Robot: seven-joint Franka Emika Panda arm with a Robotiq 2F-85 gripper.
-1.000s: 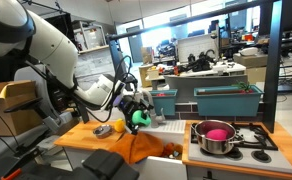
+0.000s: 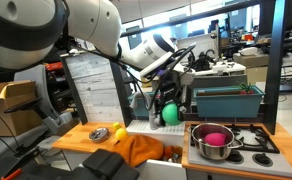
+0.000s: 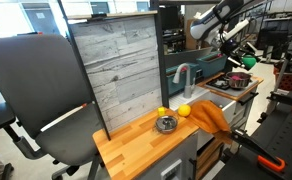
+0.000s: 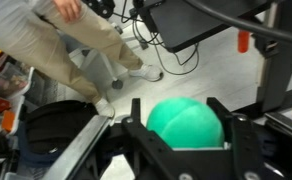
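A round green object (image 2: 170,113) is at the end of the arm, with my gripper (image 2: 171,103) opening around it. It hangs in the air just left of the metal pot (image 2: 215,143), over the gap between the two counters. In the wrist view the green object (image 4: 185,124) fills the space between the dark fingers at the bottom. The second exterior view shows the green object (image 3: 249,62) far off at the right. Inside the pot lies a pink round object (image 2: 215,138).
Burners (image 2: 259,147) lie right of the pot, with a teal bin (image 2: 229,104) behind. An orange cloth (image 2: 138,149) drapes over the near counter's edge. Yellow round objects (image 3: 184,110) and a metal bowl (image 3: 167,125) sit on the wooden counter (image 3: 131,148). The wrist view faces a person's legs (image 4: 71,45).
The arm has carried the green object right, from above the orange cloth to the pot's left side.
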